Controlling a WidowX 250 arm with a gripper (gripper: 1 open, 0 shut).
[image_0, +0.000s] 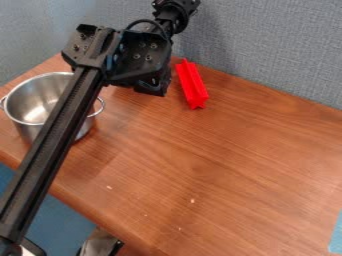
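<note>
My black arm runs from the bottom left up to the top centre of the camera view, where its bulky wrist housing hangs over the back of the table. The gripper's fingers cannot be made out there. A steel pot (34, 95) with side handles stands at the left, partly hidden behind the arm. A red elongated object (191, 84) lies at the back of the table, just right of the wrist housing.
The wooden table (227, 170) is bare across its middle and right. A grey-blue padded wall (267, 45) borders it at the back. A metal piece sits at the bottom edge, beside the arm's base.
</note>
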